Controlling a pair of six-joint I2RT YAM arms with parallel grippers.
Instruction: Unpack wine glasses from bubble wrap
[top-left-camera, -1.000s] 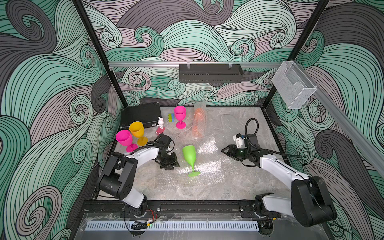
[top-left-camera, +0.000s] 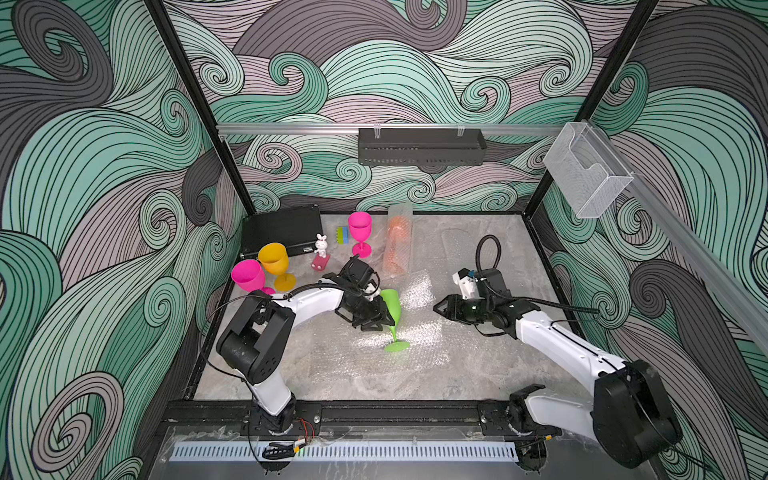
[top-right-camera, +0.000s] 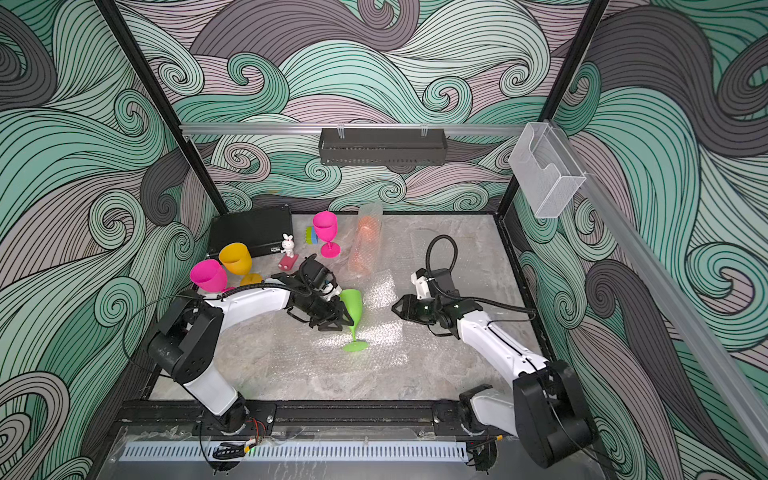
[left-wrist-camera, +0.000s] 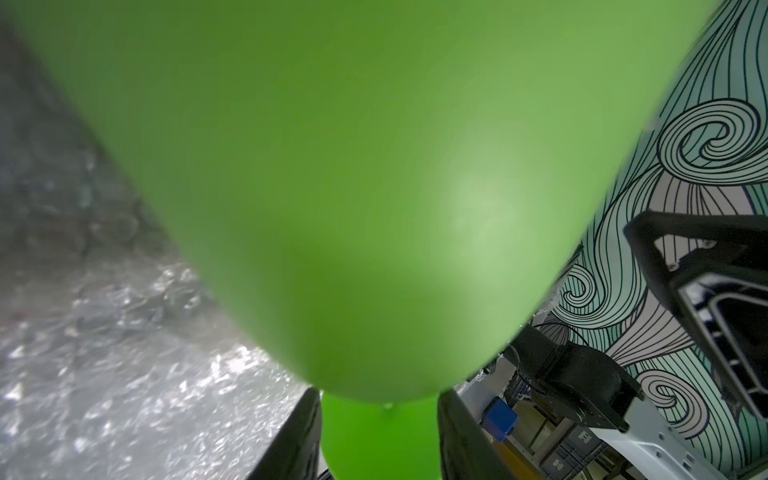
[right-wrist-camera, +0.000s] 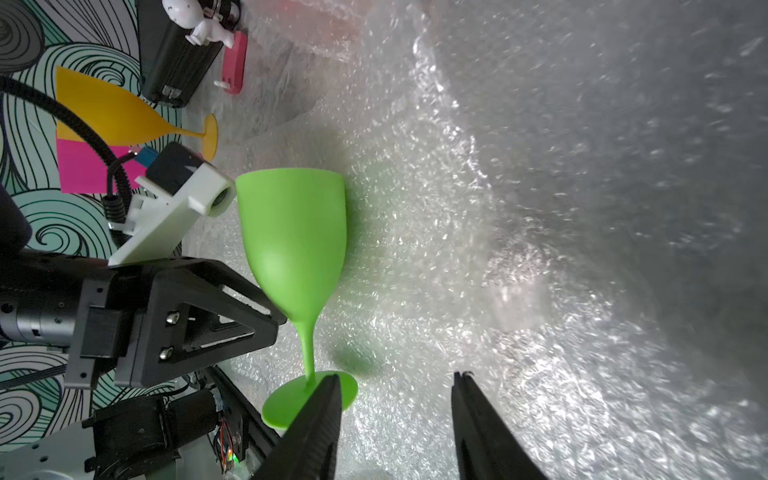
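A green wine glass (top-left-camera: 389, 301) lies on its side on the flattened bubble wrap (top-left-camera: 344, 361). My left gripper is at the stem, just under the bowl, with its fingers (left-wrist-camera: 297, 432) apart on either side; the bowl fills much of the left wrist view and hides the stem. To the right, my right gripper hangs open and empty over bare wrap. An orange glass in bubble wrap (top-left-camera: 397, 240) lies at the back. Unwrapped glasses stand nearby: a pink one (top-left-camera: 361, 228), a yellow one (top-left-camera: 273, 257) and another pink one (top-left-camera: 248, 275).
At the back left lie a black case (top-left-camera: 280, 230), a rabbit figure (top-left-camera: 321, 246) and a small blue-green block (top-left-camera: 342, 234). The left forearm passes close to the yellow and left pink glasses. Room is free at the back right of the table (top-left-camera: 496, 240).
My left gripper has moved right, up to the green glass's stem. The green glass has shifted slightly right. My right gripper has come a little to the left.
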